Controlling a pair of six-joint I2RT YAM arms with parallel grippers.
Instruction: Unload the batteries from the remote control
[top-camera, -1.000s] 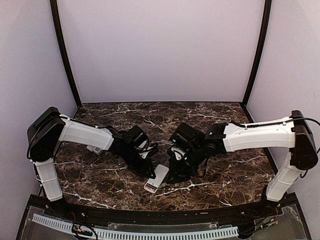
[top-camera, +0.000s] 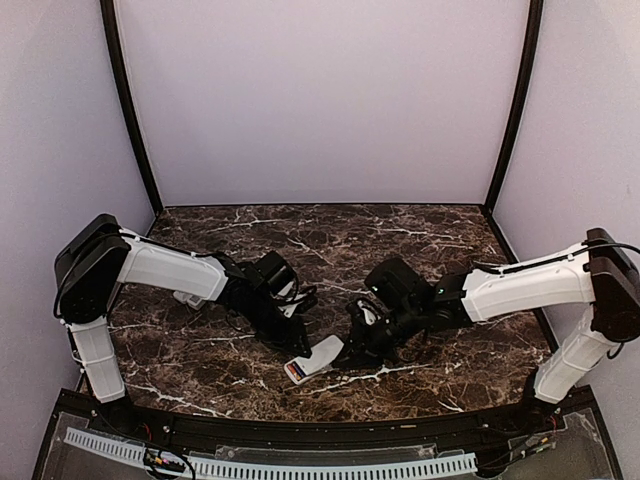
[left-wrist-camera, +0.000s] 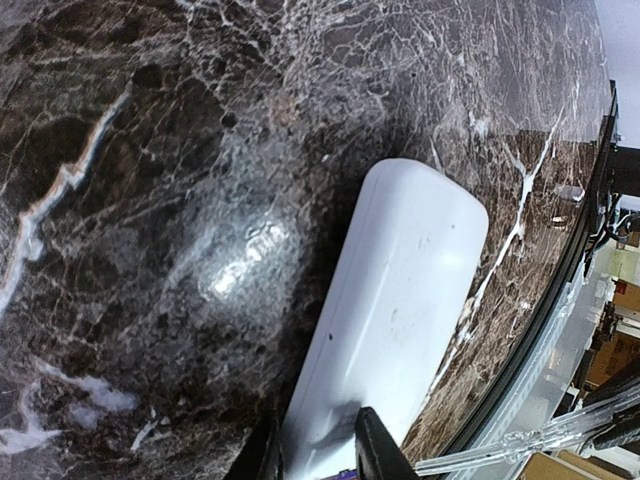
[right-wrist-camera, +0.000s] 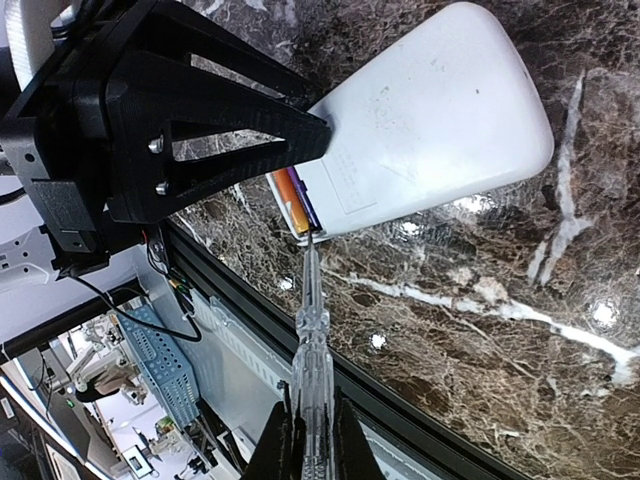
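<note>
A white remote control (top-camera: 322, 354) lies on the dark marbled table, its battery bay facing up at the near left end. An orange battery (right-wrist-camera: 291, 202) and a purple battery (right-wrist-camera: 304, 196) sit side by side in that bay. My left gripper is shut on the remote, one finger on its top face and the other at its far long side, and hides part of the bay. Held shut in my right gripper is a slim clear stick (right-wrist-camera: 313, 330). The tip of the stick meets the bay's end, by the purple battery; whether it presses on the battery I cannot tell.
A small pale object (top-camera: 188, 298) lies at the table's left, partly behind the left arm. The table's front edge (top-camera: 330, 425) runs close below the remote. Free table surface (top-camera: 330, 230) stretches out behind both arms.
The remote has turned clockwise, its far end swinging to the right. My right gripper has shifted slightly right and toward the front edge. The left arm has stayed in place.
</note>
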